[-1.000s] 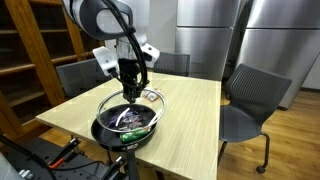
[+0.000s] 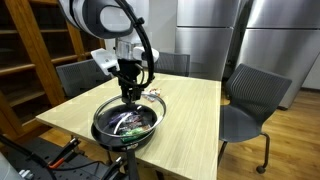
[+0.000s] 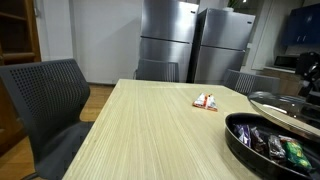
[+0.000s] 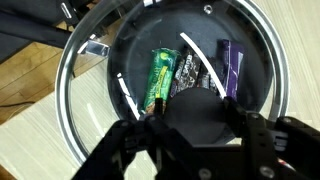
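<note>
A clear glass lid (image 4: 66, 78) with a round black knob (image 4: 196, 113) hangs from my gripper (image 2: 130, 98), which is shut on the knob. Beneath it stands a black pan (image 3: 236, 124) at the table's near end. In exterior view 2 the lid (image 3: 282, 103) is tilted, with a gap between it and the pan's rim. Through the glass, the wrist view shows a green packet (image 4: 160, 74), a purple wrapper (image 4: 233, 66) and dark bars (image 4: 187, 72) inside the pan. The knob and fingers hide part of the pan's floor.
Red-and-white packets (image 3: 205, 102) lie on the table (image 3: 160, 130) beyond the pan. Much of the tabletop is bare. A dark chair (image 2: 250, 105) stands at the table's right side in exterior view 1, with other chairs around the table.
My gripper has come down slightly with the lid, which now sits lower over the pan. The pan and its contents look unmoved.
</note>
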